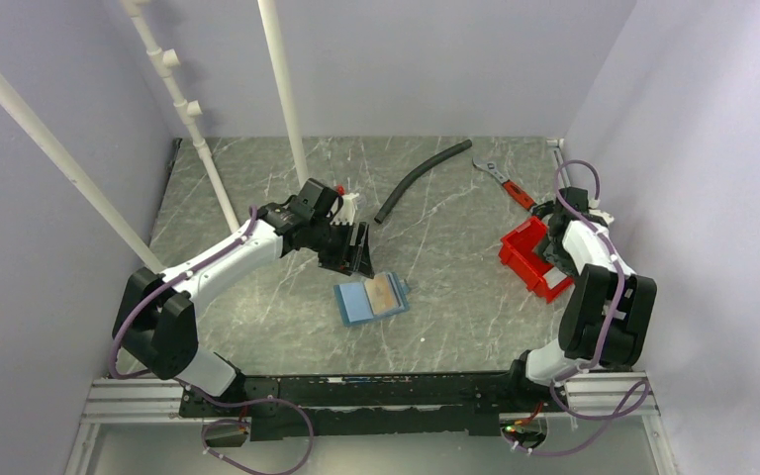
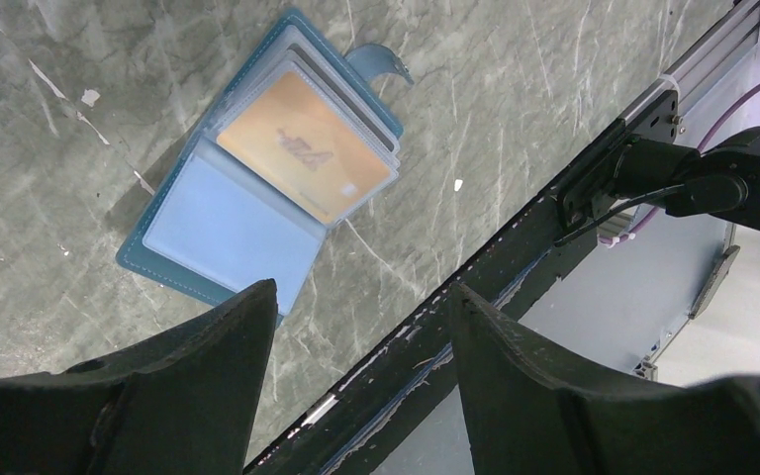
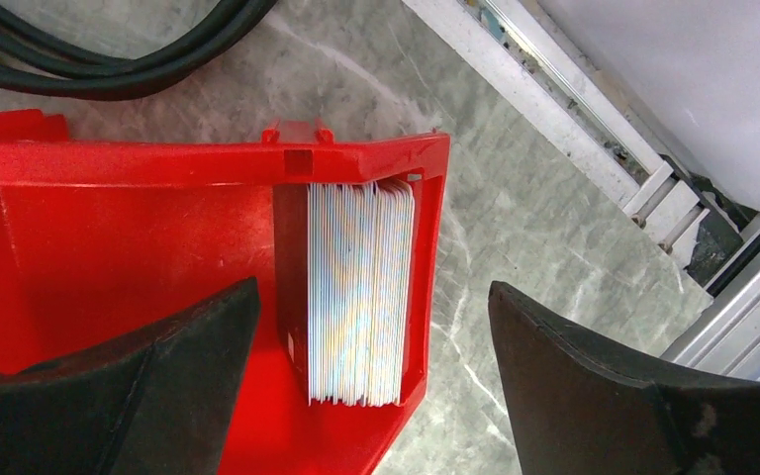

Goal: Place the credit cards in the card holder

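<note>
The card holder (image 2: 228, 282), blue and spread flat, lies on the table with clear sleeves and a tan page (image 2: 302, 148) on one half. Over it, in the left wrist view, my left gripper is open and empty; the holder sits beyond its fingertips. A tight row of white cards (image 3: 358, 297) stands on edge at one end of the red bin (image 3: 158, 163). My right gripper is above that end, its fingers spread apart to either side of the card row, touching none that I can see.
A dark hose (image 1: 421, 178) and an orange-handled wrench (image 1: 505, 183) lie toward the back of the table. Black cable (image 3: 119, 74) curls beside the bin. The right wall (image 1: 703, 198) is close to the right arm. Between the card holder and the bin, the table is free.
</note>
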